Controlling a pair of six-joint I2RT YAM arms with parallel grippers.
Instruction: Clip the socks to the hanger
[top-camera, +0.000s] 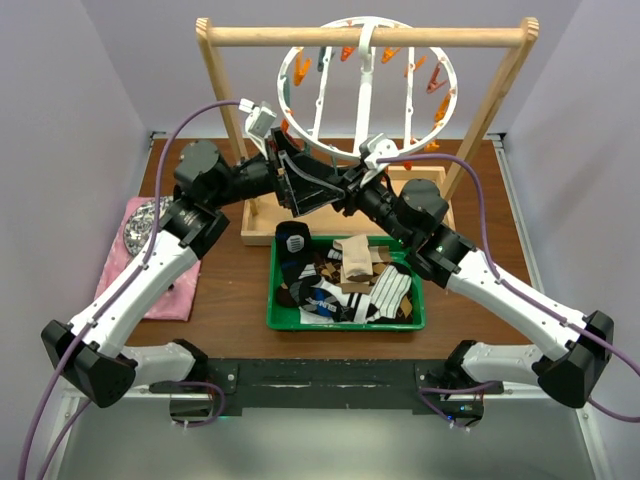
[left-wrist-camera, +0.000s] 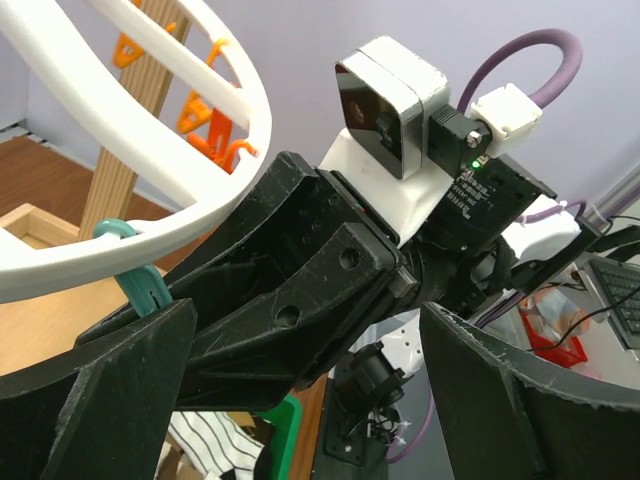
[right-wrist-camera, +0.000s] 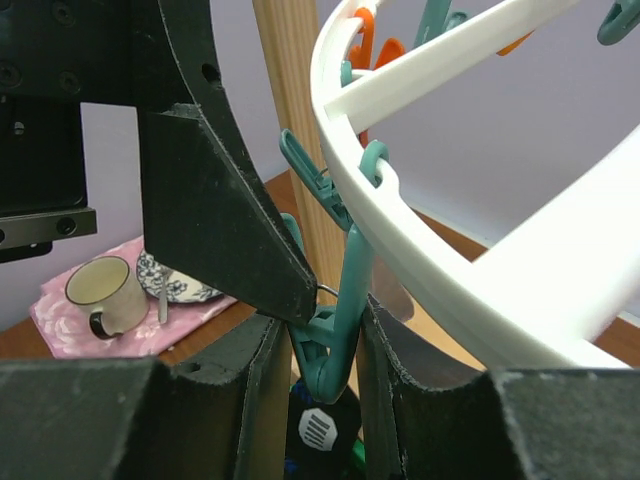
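Observation:
The white ring hanger (top-camera: 365, 60) with orange and teal clips hangs from a wooden frame. At its front lower rim both grippers meet. My right gripper is shut on a teal clip (right-wrist-camera: 338, 330). My left gripper is open, its fingers round the clip area beside the right gripper. Behind the black finger in the right wrist view a small piece of grey sock (right-wrist-camera: 394, 295) shows; most of it is hidden.
A green tray (top-camera: 275, 315) of socks sits below on the wooden board. A pink cloth (top-camera: 170, 290) with a mug (right-wrist-camera: 100, 285) lies at the left.

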